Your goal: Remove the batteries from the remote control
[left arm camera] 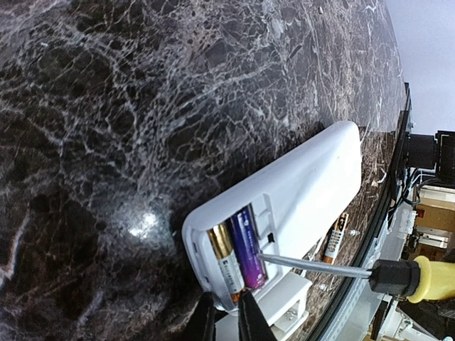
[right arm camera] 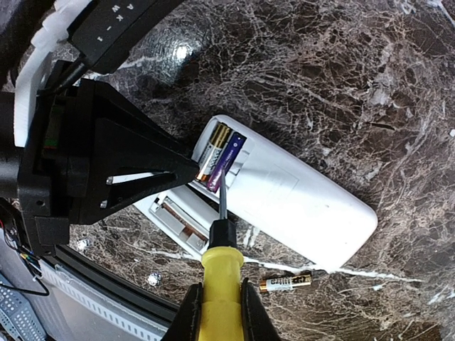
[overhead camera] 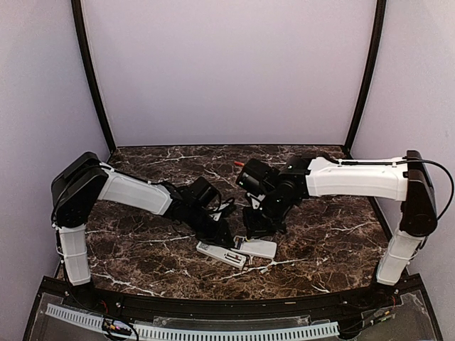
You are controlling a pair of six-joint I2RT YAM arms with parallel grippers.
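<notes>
The white remote control (right arm camera: 302, 206) lies with its battery bay uncovered. Inside sit a gold-topped battery (left arm camera: 225, 259) and a purple battery (left arm camera: 247, 249), side by side. My right gripper is shut on the yellow handle of a screwdriver (right arm camera: 222, 266). The screwdriver's metal tip reaches the purple battery's edge near the bay's inner side; whether it presses there I cannot tell. At the bay's end, my left gripper is slightly open, a narrow gap between its fingertips, with nothing seen held. In the top view both grippers meet over the remote's left end.
A second white remote (overhead camera: 221, 253) lies close against the first, on the front-left side. One loose battery (right arm camera: 286, 283) rests on the marble table in front. Far back is a small red object (overhead camera: 239, 163). The table behind the remotes is partly hidden by the arms.
</notes>
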